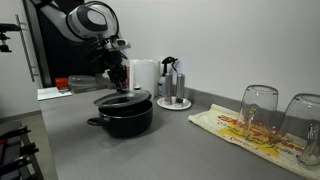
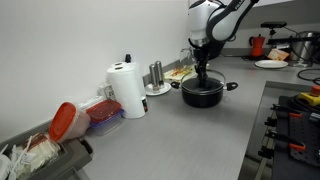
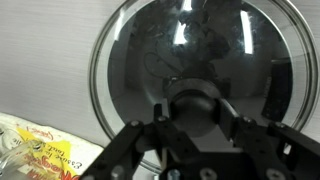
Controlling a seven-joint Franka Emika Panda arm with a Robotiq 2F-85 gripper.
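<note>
A black two-handled pot stands on the grey table in exterior view 1. Its glass lid sits tilted over the opening, with a dark gap showing along part of the rim. From above, in the wrist view, the lid fills most of the picture, and its round black knob is between the fingers. My gripper is shut on that knob. In exterior view 2 the arm comes down onto the lid over the pot; how the lid's far edge meets the pot is hidden.
Behind the pot, a white plate carries two metal grinders, near a paper towel roll. Upturned glasses stand on a yellow-patterned cloth. A red-lidded container is by the wall. The front table area is clear.
</note>
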